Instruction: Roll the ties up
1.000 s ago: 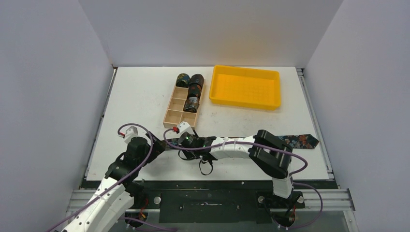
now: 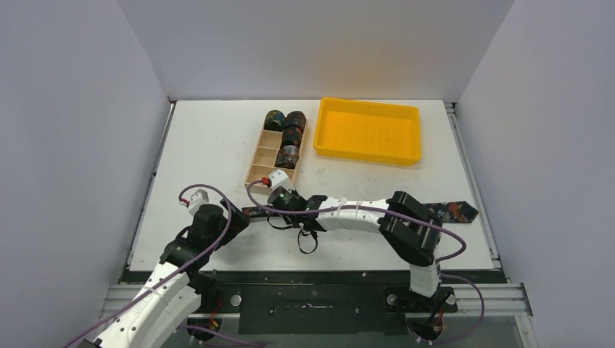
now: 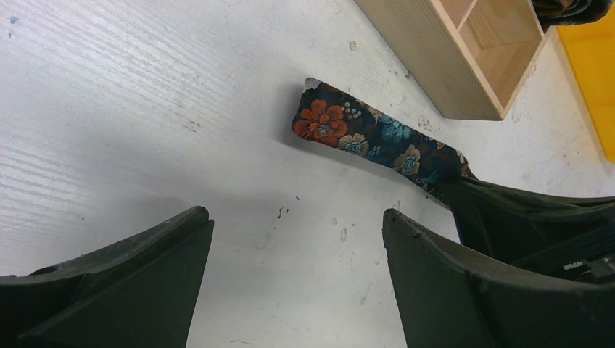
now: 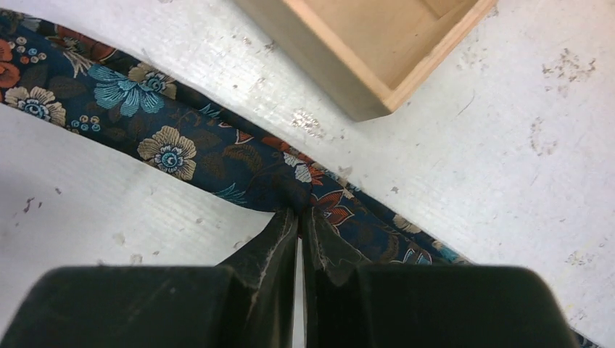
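A dark floral tie lies across the table, its narrow end (image 3: 362,134) toward the left and its wide pointed end (image 2: 457,212) at the right. In the right wrist view my right gripper is shut on the tie (image 4: 181,141), pinching its near edge and bunching the fabric there. My left gripper stands open beside the narrow end, its fingers wide apart with only bare table between them. The right arm hides the tie's middle in the top view.
Beyond the tie stands a wooden compartment box (image 2: 261,156) with several rolled ties (image 2: 287,156) in it; some compartments are empty. Its corner (image 4: 370,101) lies close to the right gripper. A yellow tray (image 2: 370,130) sits at the back right, empty. Bare table surrounds the left gripper.
The left arm looks nearly still.
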